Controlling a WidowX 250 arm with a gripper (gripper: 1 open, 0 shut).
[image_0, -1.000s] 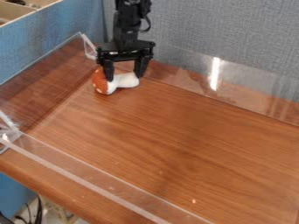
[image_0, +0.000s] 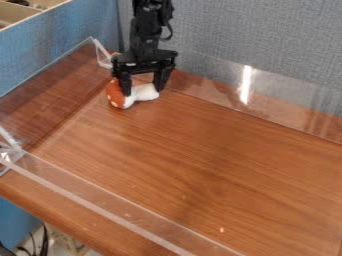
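Note:
My black gripper (image_0: 142, 76) is low at the back left of the wooden table, directly over a small orange and white object (image_0: 116, 96) whose white part reaches right beneath the fingers. The fingers come down around this object, partly hiding it. I cannot tell whether they are closed on it or only around it.
Clear plastic walls edge the table (image_0: 201, 170), with a blue panel (image_0: 40, 55) at the left and a grey padded backdrop behind. The middle and right of the tabletop are bare. Cables show below the front left corner.

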